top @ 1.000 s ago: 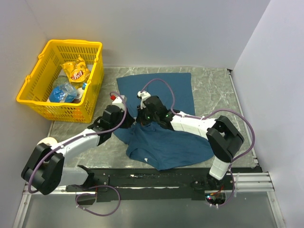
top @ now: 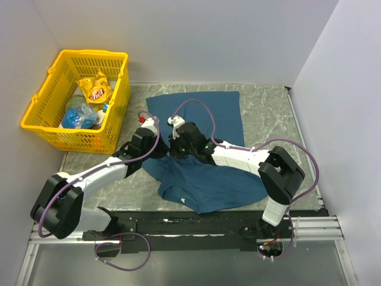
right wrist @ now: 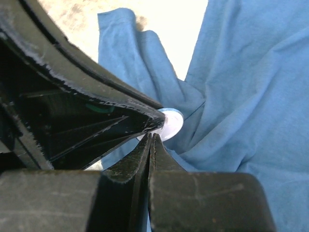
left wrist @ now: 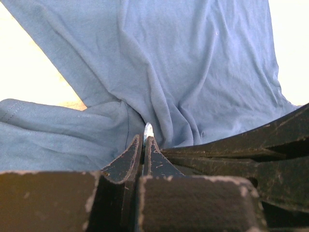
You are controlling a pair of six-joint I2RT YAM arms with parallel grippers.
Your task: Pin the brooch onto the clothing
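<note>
The round white brooch [right wrist: 173, 124] is pinched at the tips of my left gripper [top: 166, 155], whose fingers reach in from the left of the right wrist view. In the left wrist view, only the thin edge of the brooch [left wrist: 149, 130] sticks out past the shut fingertips. My right gripper is shut with its tips right up against the brooch's lower edge; nothing clearly shows between them. Under both grippers lies the blue clothing [top: 208, 182], wrinkled and partly folded. The brooch's pin is hidden.
A yellow basket [top: 89, 140] holding packaged items stands at the back left. Grey marble-look tabletop [top: 265, 113] is bare around the cloth, mostly to the right. The two grippers nearly touch, with little room between them.
Both grippers have drawn slightly closer together: the left has shifted a little to the right, the right a little to the left. The cloth looks unchanged.
</note>
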